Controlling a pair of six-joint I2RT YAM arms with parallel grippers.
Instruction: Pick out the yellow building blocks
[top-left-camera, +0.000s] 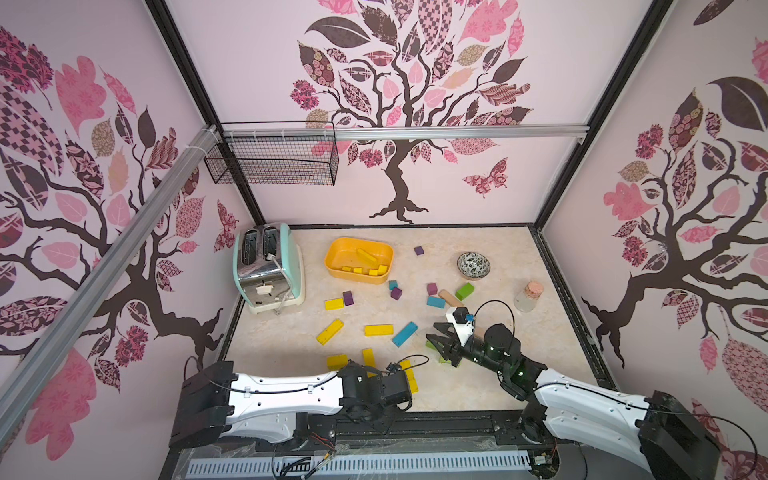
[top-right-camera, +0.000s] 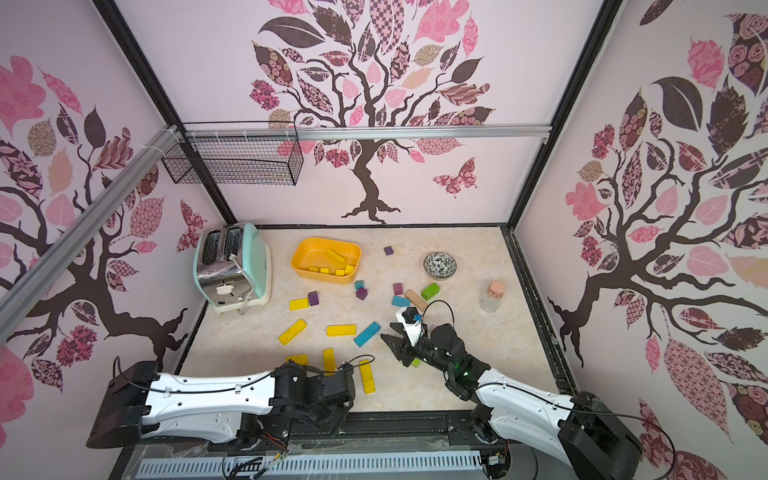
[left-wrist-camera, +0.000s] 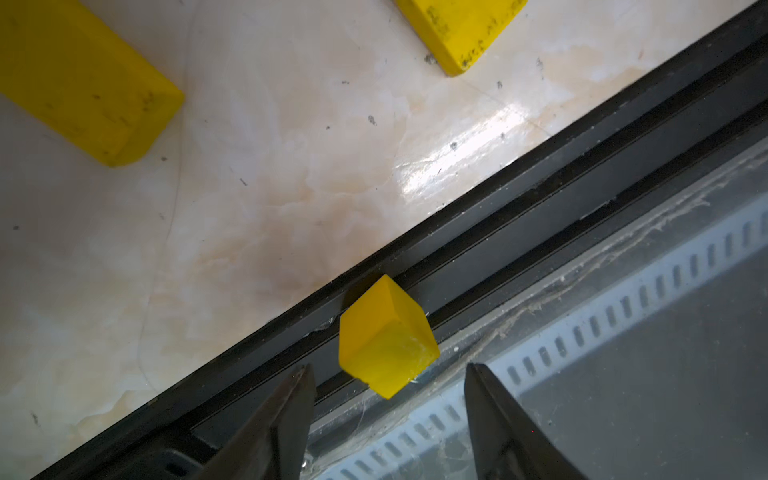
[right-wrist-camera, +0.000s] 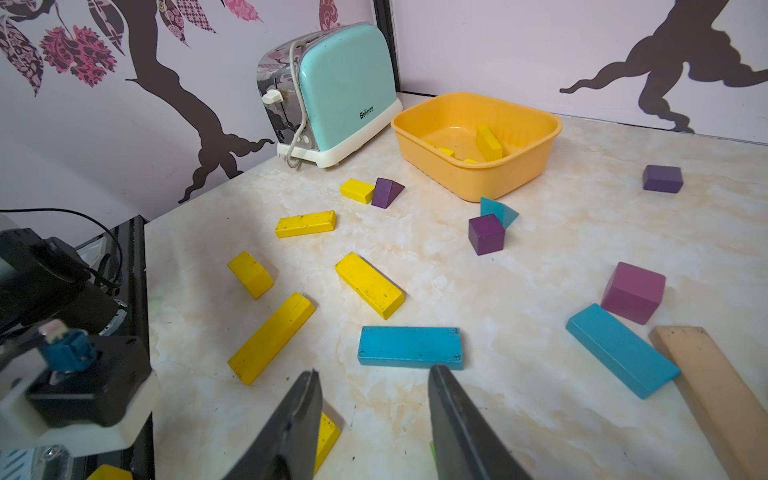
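Observation:
My left gripper is open over the black rail along the table's front edge. Between and beyond its fingers is a yellow block (left-wrist-camera: 387, 336) at that rail, not gripped. Yellow blocks (right-wrist-camera: 369, 285) lie scattered over the left and middle of the table, including one by the front (top-right-camera: 366, 376). More yellow pieces (right-wrist-camera: 489, 142) are inside the orange bin (right-wrist-camera: 436, 157) at the back. Low above the table at centre right, my right gripper holds its fingers apart with nothing between them. The left arm hides part of the front yellow blocks in both top views.
Blue blocks (right-wrist-camera: 410, 347), purple blocks (right-wrist-camera: 485, 234), a green block (top-left-camera: 465, 291) and a wooden block (right-wrist-camera: 712, 392) share the table. A toaster (top-left-camera: 268, 268) stands at left, a patterned bowl (top-left-camera: 473, 265) and a corked jar (top-left-camera: 528, 297) at right. Bare tabletop lies at the right front.

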